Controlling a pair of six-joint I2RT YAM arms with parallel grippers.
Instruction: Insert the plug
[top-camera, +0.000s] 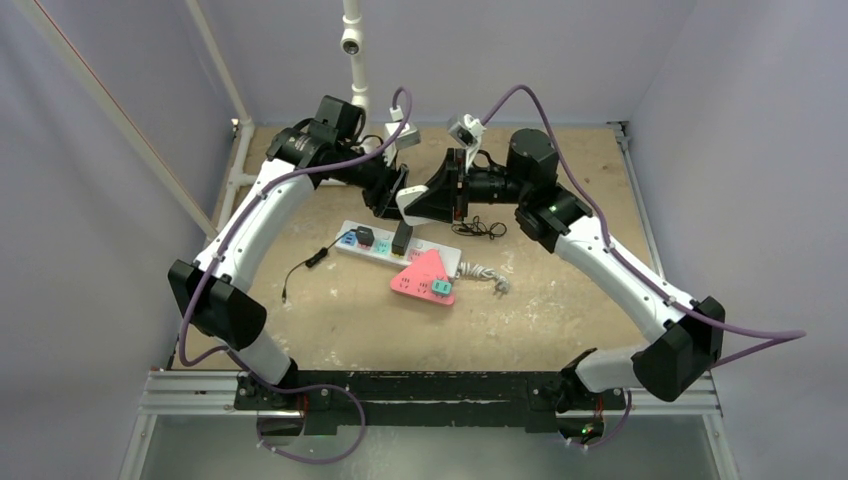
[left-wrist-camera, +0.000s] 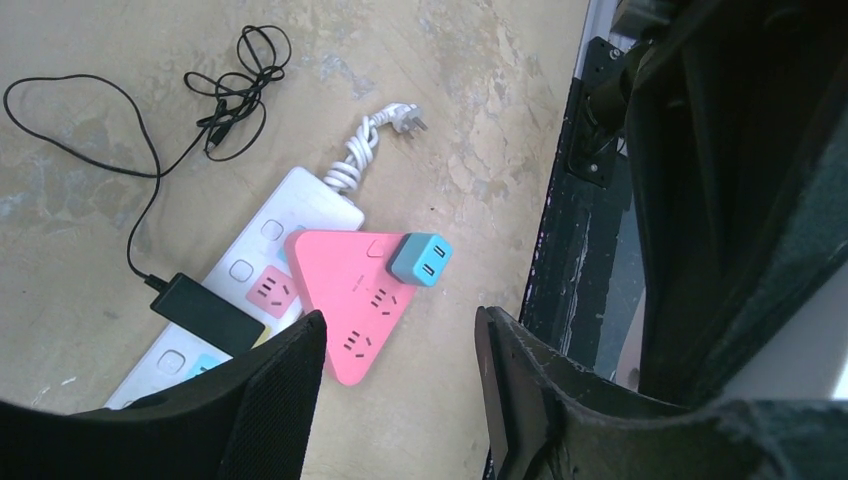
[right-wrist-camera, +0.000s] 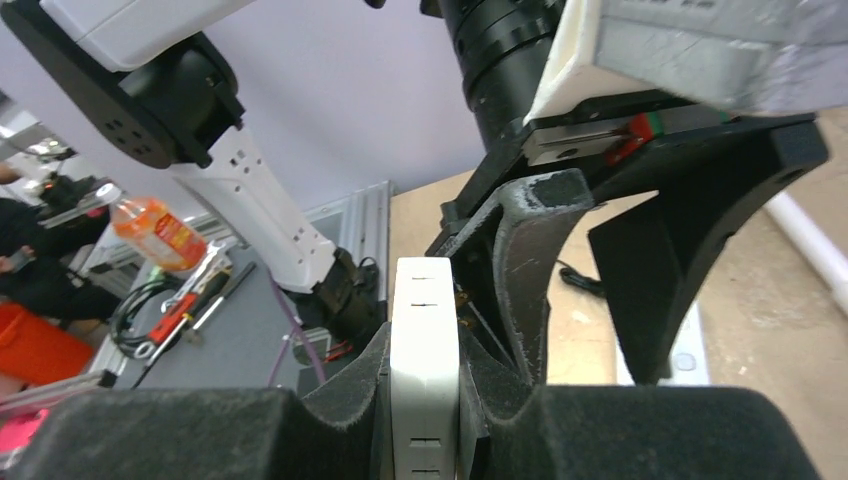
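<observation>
My right gripper is shut on a white plug adapter, raised over the middle of the table; in the right wrist view its narrow white side fills the gap between the fingers. My left gripper is open, close beside the white adapter in the top view, with nothing between its fingertips. Below lie the white power strip with a black adapter, and the pink triangular socket carrying a teal cube plug.
A coiled black cable and a white cord with a plug lie right of the strip. A short black cable lies at left. The front and right of the table are clear.
</observation>
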